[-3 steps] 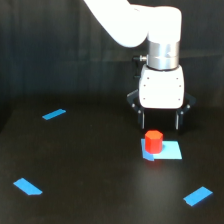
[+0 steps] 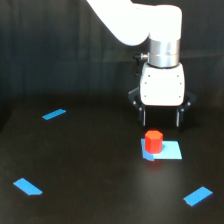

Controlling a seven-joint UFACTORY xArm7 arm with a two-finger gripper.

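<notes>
A small red block (image 2: 154, 142) stands on the left part of a pale blue-white square (image 2: 173, 150) at the right of the dark table. Above and slightly right of it in the image, my gripper (image 2: 161, 122) points downward from the white arm. Its two dark fingers (image 2: 144, 117) are spread wide apart, and nothing shows between them. The block is clear of the fingers.
Blue strips lie flat at the back left (image 2: 54, 114), front left (image 2: 27, 187) and front right (image 2: 198, 196). A further bit of blue (image 2: 147, 154) shows beside the block's base. The middle of the table is bare.
The gripper stands very slightly higher in the image than a second ago, its fingers still spread. The red block and the square are in the same place.
</notes>
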